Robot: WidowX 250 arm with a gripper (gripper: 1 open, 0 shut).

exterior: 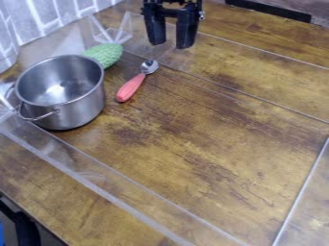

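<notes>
My black gripper (170, 35) hangs at the top centre of the view, its two fingers apart with nothing seen between them. Below and left of it, a spoon (134, 83) with a red handle lies on the wooden table. A steel pot (77, 108) stands at the left, and a green corn-cob-like object (103, 54) lies behind it.
Clear plastic edging runs along the left and back of the table (218, 154). The middle and right of the wooden surface are free. A dark ledge lies at the top right.
</notes>
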